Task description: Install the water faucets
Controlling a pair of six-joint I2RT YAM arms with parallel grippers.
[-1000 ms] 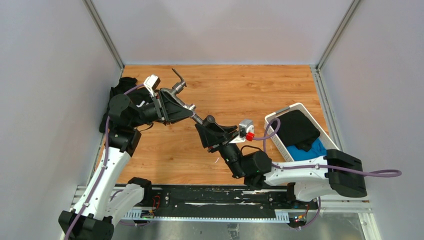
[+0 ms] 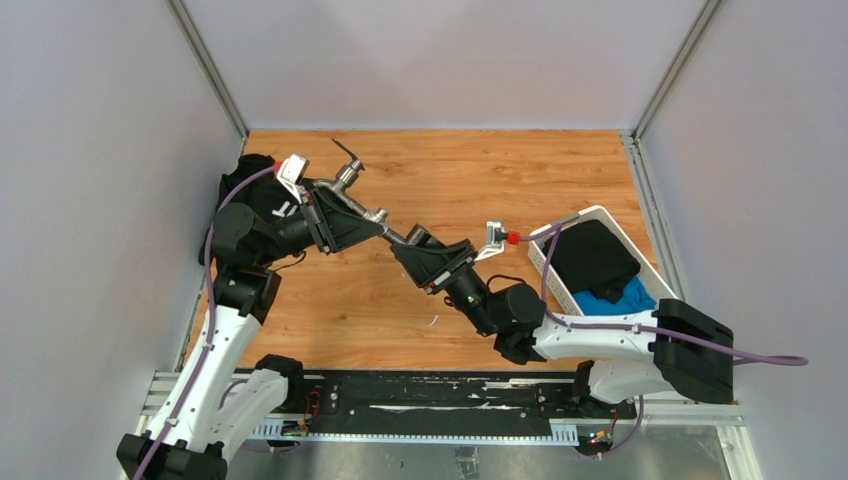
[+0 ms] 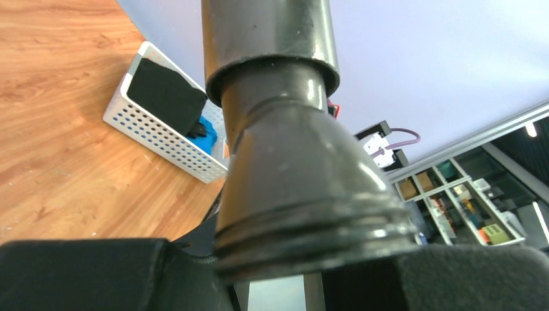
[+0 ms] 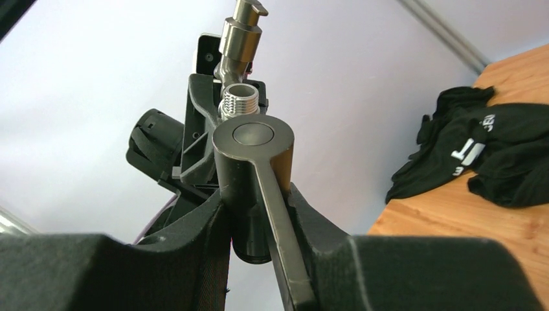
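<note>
My left gripper (image 2: 330,215) is shut on a metal faucet body (image 2: 349,175), whose lever points to the back and whose threaded outlet (image 4: 240,100) faces my right arm. My right gripper (image 2: 410,245) is at the lower end of that faucet body, its fingers around a dark cylindrical piece (image 4: 253,139) with a flat handle toward the camera, lined up just in front of the threaded outlet; whether it grips firmly is unclear. In the left wrist view the large glossy metal faucet body (image 3: 298,168) fills the middle, close above the fingers.
A white basket (image 2: 537,262) with black and blue cloths stands at the right of the wooden table (image 2: 440,165). A black cloth (image 4: 466,149) lies at the left by the wall. The back middle of the table is clear.
My right wrist has turned, its top housing and purple cable shifting toward the back. The left gripper with the faucet body has moved slightly left.
</note>
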